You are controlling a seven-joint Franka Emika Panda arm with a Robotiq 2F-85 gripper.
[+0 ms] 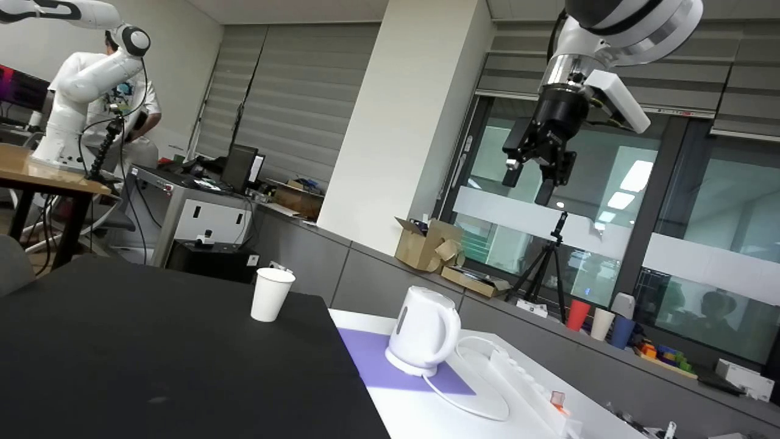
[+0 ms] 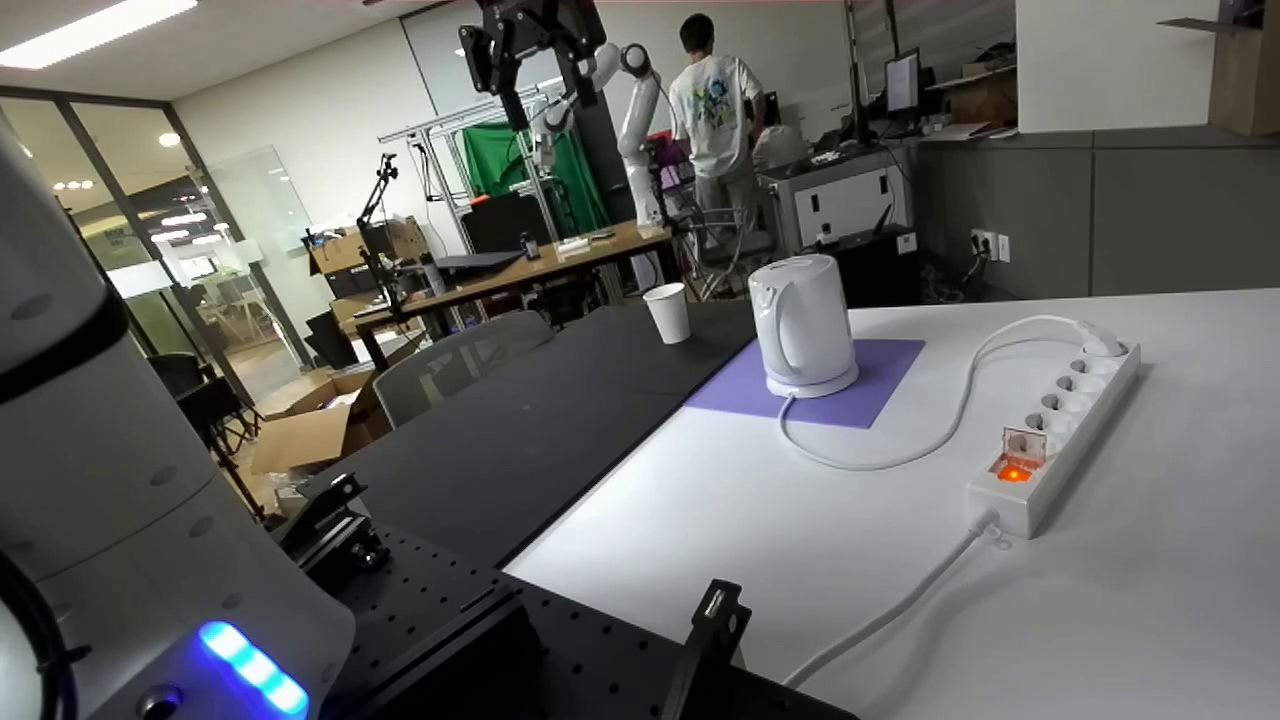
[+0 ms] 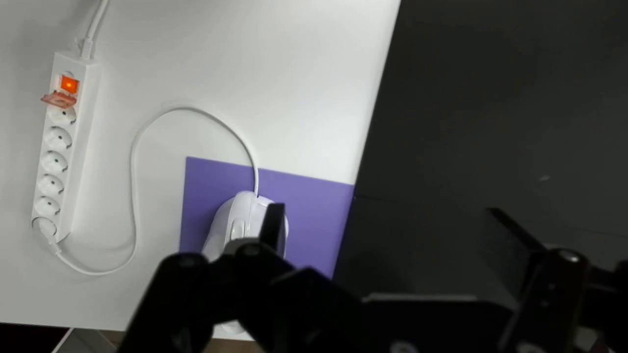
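My gripper [image 1: 528,186] hangs high above the tables, open and empty, as exterior view 1 shows. In the wrist view its dark fingers [image 3: 272,226] stand wide apart. A white electric kettle [image 1: 421,330] stands upright on a purple mat [image 2: 890,366], well below the gripper. From above, the lower part of the kettle [image 3: 241,218] is covered by one finger and the gripper body. A white paper cup [image 2: 667,313] stands upright on the black table [image 1: 168,351], near its far end. The kettle's cord runs to a white power strip [image 3: 82,135] whose switch glows orange.
The white table [image 2: 1152,576] borders the black one, with free room on both. A loose cord loop [image 3: 134,176] lies between kettle and strip. Red, cream and blue cups [image 1: 602,323] stand on the window ledge, away from the tables.
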